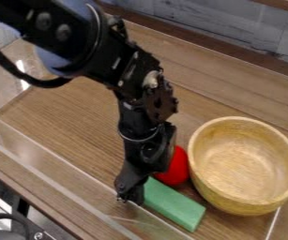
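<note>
My black gripper (144,178) is lowered at the front centre of the wooden table, open, its fingertips down by the near end of a green block (174,204). A red object (176,169) lies behind the block, partly hidden by the gripper, against the left side of a yellow bowl (244,171). Whether the fingers touch the block is hard to tell.
The back and left of the wooden tabletop are clear. A grey wall runs along the back. A dark cable and frame show at the lower left, beyond the table's near edge.
</note>
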